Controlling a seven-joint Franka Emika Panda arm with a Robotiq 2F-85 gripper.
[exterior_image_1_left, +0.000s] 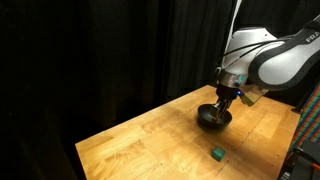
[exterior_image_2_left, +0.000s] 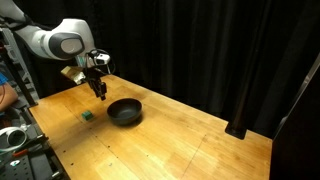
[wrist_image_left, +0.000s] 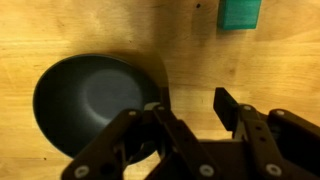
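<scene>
A small green block lies on the wooden table, apart from my gripper; its top edge is cut off at the upper right of the wrist view. The round black bowl rests beyond the block and fills the left of the wrist view. My gripper hangs above the table beside the bowl, its left finger overlapping the bowl's right rim in that view. The fingers stand partly apart, with only bare wood visible between them. In exterior view 1, the gripper covers part of the bowl.
Bare wooden table extends widely on the side of the bowl away from the arm. Black curtains hang behind the table. A dark upright post stands at its back edge.
</scene>
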